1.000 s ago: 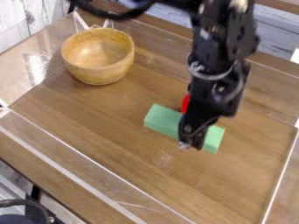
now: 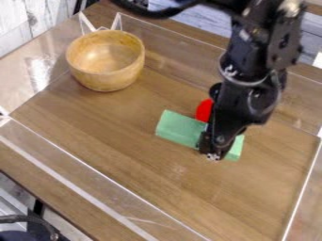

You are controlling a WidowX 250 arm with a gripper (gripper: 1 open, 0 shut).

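Observation:
My black gripper (image 2: 217, 141) comes down from the upper right over a green block (image 2: 180, 127) lying on the wooden table (image 2: 113, 151). Its fingertips sit at the block's middle to right part; whether they grip it is hard to tell. A red object (image 2: 205, 107) is partly hidden behind the gripper, just past the green block.
A wooden bowl (image 2: 104, 73) stands at the upper left. The table's front and left areas are clear, and its edges show at left and right.
The gripper has shifted and turned slightly over the block.

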